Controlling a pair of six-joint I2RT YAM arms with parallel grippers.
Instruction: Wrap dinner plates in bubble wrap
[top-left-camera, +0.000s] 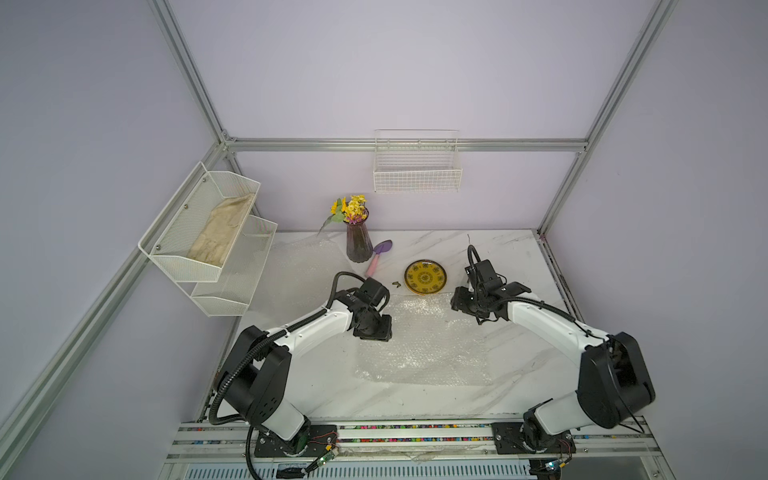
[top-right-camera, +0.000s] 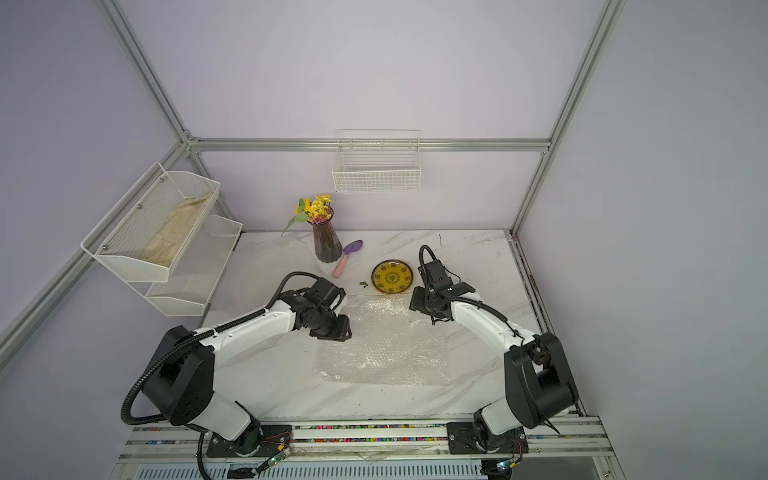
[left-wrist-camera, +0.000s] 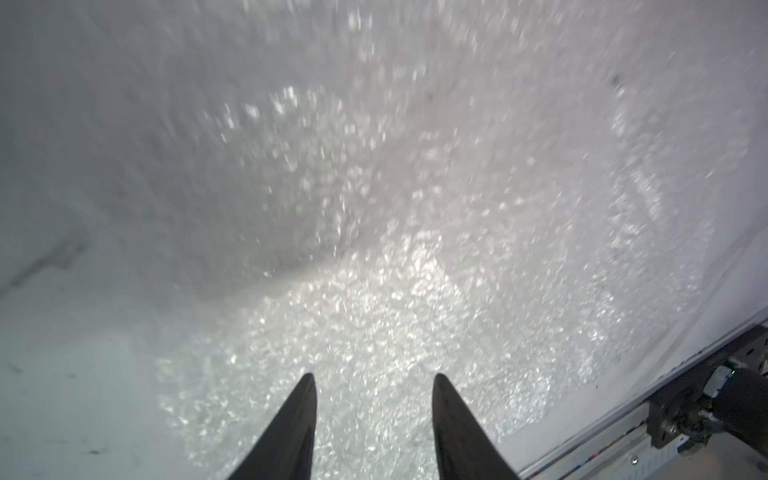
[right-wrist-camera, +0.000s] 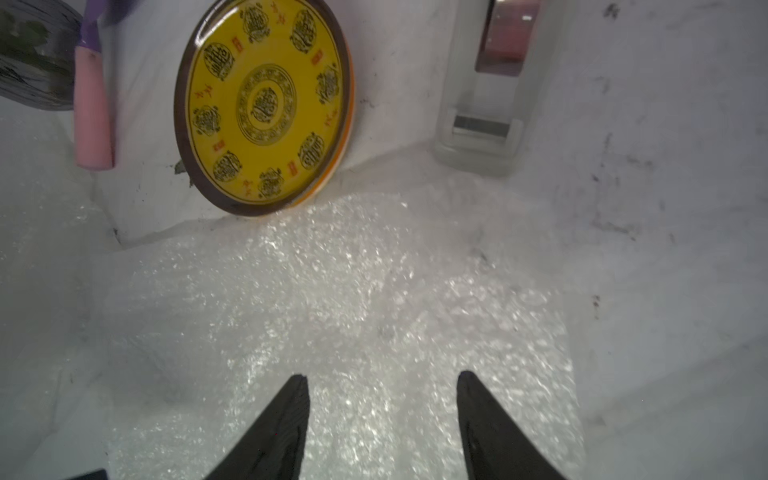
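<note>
On the white marbled table lies a flat sheet of bubble wrap (top-left-camera: 432, 352). A yellow plate with a dark rim (top-left-camera: 425, 277) rests just behind its back edge; in the right wrist view the plate (right-wrist-camera: 264, 112) shows its patterned face. My left gripper hangs above the left part of the sheet, fingers apart and nothing between them. Over the sheet's back right part, right of the plate, my right gripper is open and empty, with only bubble wrap below it.
A clear tape dispenser (right-wrist-camera: 480, 104) sits right of the plate. Behind and left stand a vase of flowers (top-left-camera: 359, 240) and a purple-and-pink spoon (top-left-camera: 378, 257). More clear wrap (top-left-camera: 296, 272) lies at the back left, near the white wire shelf (top-left-camera: 232, 280). The front table strip is clear.
</note>
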